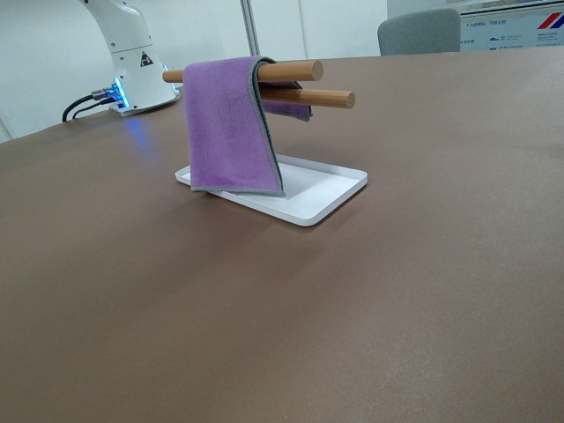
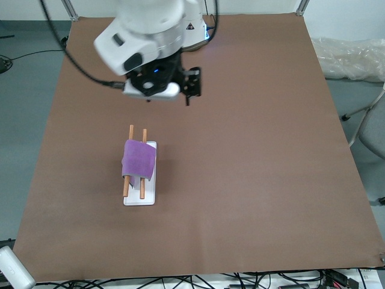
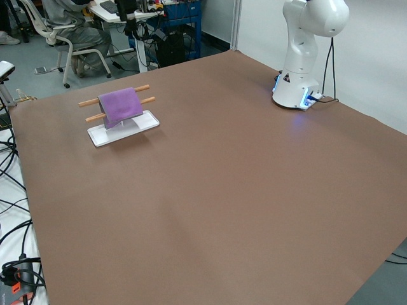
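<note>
A purple cloth (image 2: pixel 138 159) with a grey edge is draped over two horizontal wooden rods (image 1: pixel 308 99) above a white tray (image 3: pixel 137 126) on the brown table (image 2: pixel 240 180). My gripper (image 2: pixel 189 90), black on the white arm, is at the top of the left view, above and beyond the rack and apart from it. Whether it is open or shut does not show clearly. It is out of sight in the top view, but its tip shows at the top edge of the right view.
The arm's base (image 3: pixel 294 89) stands at the far table edge. Cables (image 3: pixel 19 273) and equipment line the near edge. The rest of the tabletop is clear.
</note>
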